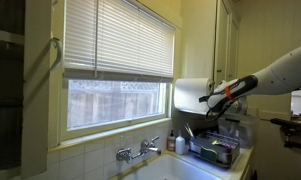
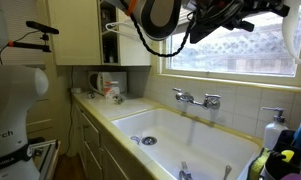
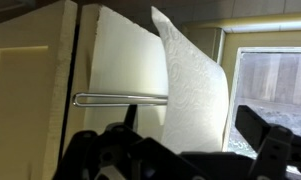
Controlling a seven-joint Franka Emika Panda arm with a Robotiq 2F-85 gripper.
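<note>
A white paper towel roll [image 1: 191, 94] hangs beside the window, below the cabinet. In the wrist view the loose sheet of the paper towel [image 3: 195, 90] fills the middle, its upper corner sticking up. A thin metal rod [image 3: 120, 99] of the holder lies left of it. My gripper is open, with one finger at the left over the holder side and the other at the right before the window. The paper lies beyond the gap; whether it touches the fingers I cannot tell. In exterior view 2 the roll [image 2: 296, 32] is partly cut off at the right edge.
Below the roll stand a dark dish rack [image 1: 215, 149] and a soap bottle [image 1: 180, 145]. The white sink [image 2: 180, 140] and its wall faucet [image 2: 197, 99] lie beneath the window [image 1: 115, 102]. A tall cabinet [image 1: 198, 45] rises behind the arm.
</note>
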